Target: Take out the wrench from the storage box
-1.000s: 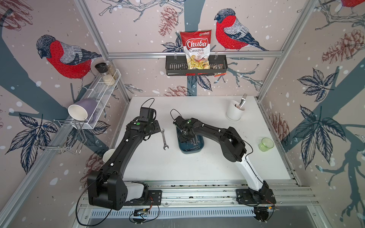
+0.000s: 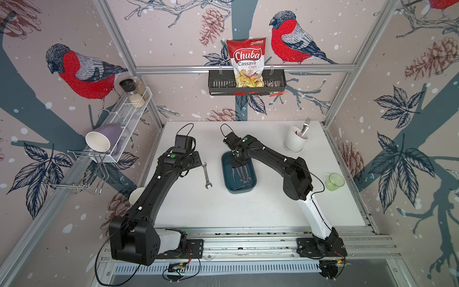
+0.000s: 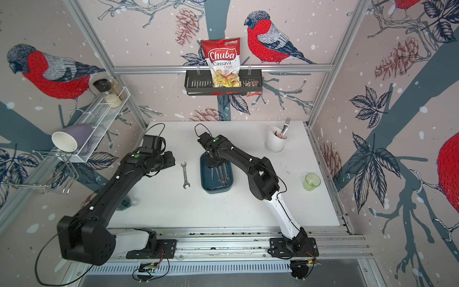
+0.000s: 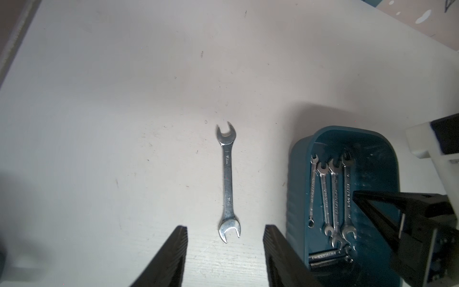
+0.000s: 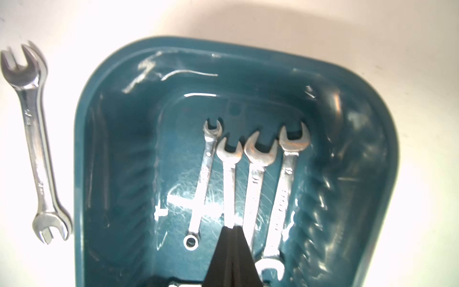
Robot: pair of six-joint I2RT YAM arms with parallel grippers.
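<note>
The dark teal storage box [image 2: 246, 190] stands mid-table, with several silver wrenches lying on its floor. In the right wrist view, a small wrench [image 5: 200, 191] lies leftmost of a row beside other wrenches [image 5: 279, 205]. My right gripper is over the box, its fingers pressed together with no wrench between them; the tips overlap the lower part of the row. Outside the box, to its left, a larger open-ended wrench [image 4: 227, 181] lies flat on the white table. My left gripper hangs above that table area, fingers spread and empty.
A white cutlery cup [image 2: 295, 140] stands at the back right and a green glass [image 2: 334, 181] at the right edge. A wire rack [image 2: 119, 124] hangs on the left wall. The table's front is clear except for a mug at the left.
My right gripper has risen and shifted back and slightly right over the box, uncovering more of the wrenches. Its fingers have closed without catching any of the wrenches in the storage box. The left arm and the wrench on the table have stayed put.
</note>
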